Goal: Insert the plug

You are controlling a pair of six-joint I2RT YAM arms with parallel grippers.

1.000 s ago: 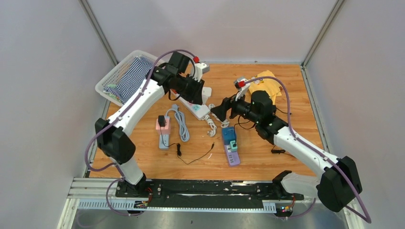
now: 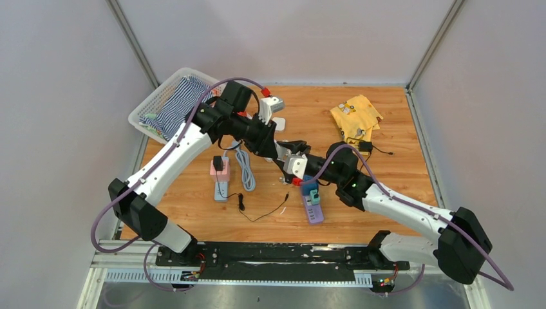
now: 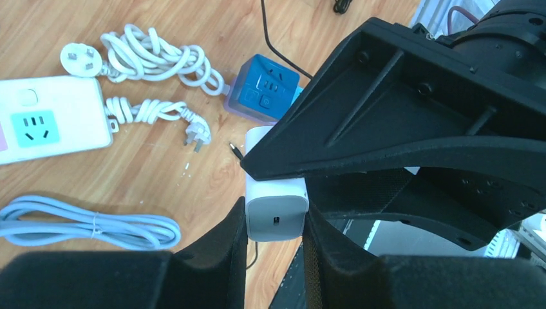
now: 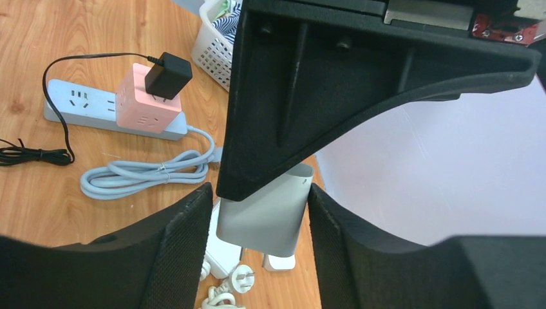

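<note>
A white plug (image 3: pixel 277 219) hangs above the table where both grippers meet. In the left wrist view, my left gripper is shut on it, a finger at each side. My right gripper comes from the right and is also closed around the plug (image 4: pixel 264 215), its fingers against the sides in the right wrist view. Two thin prongs seem to stick out beneath it there. The arms hide most of the plug from the top view. A white power strip (image 3: pixel 55 122) with a turquoise socket lies below on the table.
A blue cube socket (image 3: pixel 264 87) sits by the purple strip (image 2: pixel 313 212). A pink cube (image 4: pixel 145 100) with a black adapter rests on a light-blue strip (image 4: pixel 77 103). Coiled cables lie between. A basket (image 2: pixel 151 100) and yellow cloth (image 2: pixel 357 116) stand at the back.
My right gripper swung from open and apart on the right to meet the left one, closing around the plug. The left gripper moved slightly right and toward the front.
</note>
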